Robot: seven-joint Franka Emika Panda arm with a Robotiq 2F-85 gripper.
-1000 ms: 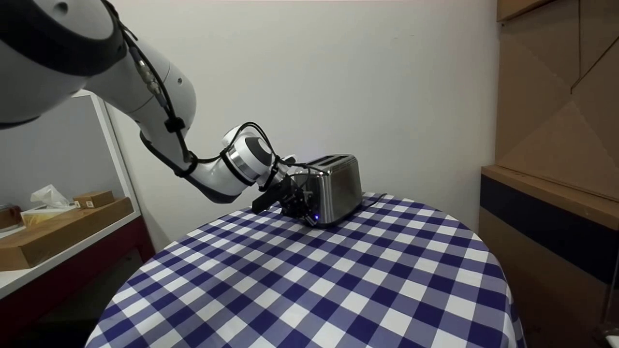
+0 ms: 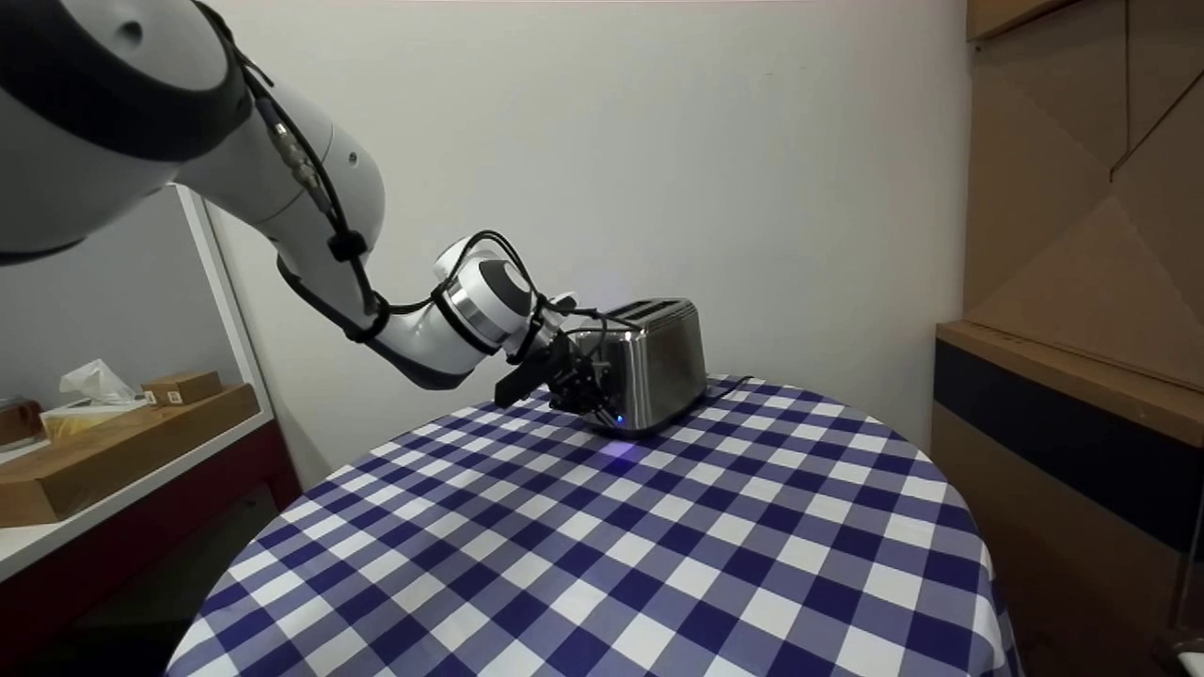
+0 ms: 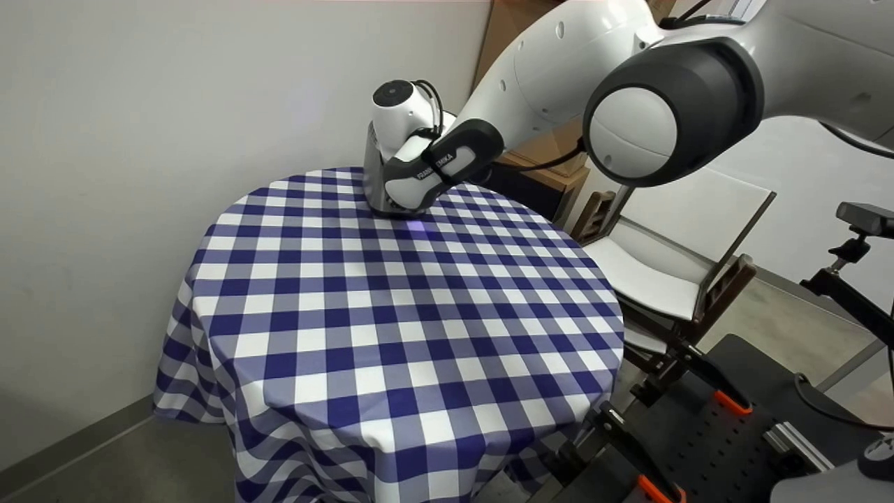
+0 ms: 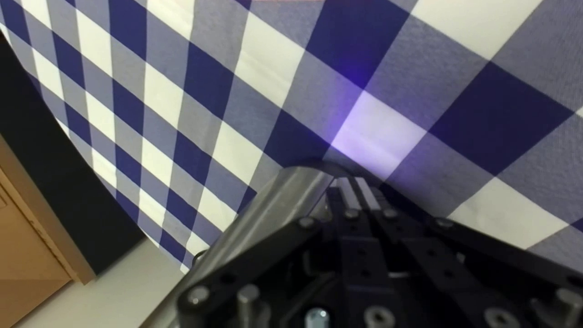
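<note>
A silver toaster (image 2: 668, 367) stands upright at the back of the table, with two long slots on top. My gripper is low at the toaster's front end, its two fingers side by side and shut, nothing showing between them. In the wrist view the toaster's metal side (image 4: 289, 199) lies right beside the fingers; whether they touch it I cannot tell. A blue-violet glow falls on the cloth ahead of the fingertips. From the second exterior view, the arm hides the gripper and most of the toaster (image 3: 373, 172).
A blue-and-white checked cloth (image 2: 632, 542) covers the round table, which is otherwise bare. The wall (image 2: 677, 147) stands close behind the toaster. A dark cord (image 2: 731, 387) runs from the toaster's rear. Cardboard panels (image 2: 1072, 226) stand at the right.
My arm and gripper have risen slightly and shifted a little to the right along the toaster's end. The violet glow on the cloth now shows more. The toaster looks almost unmoved.
</note>
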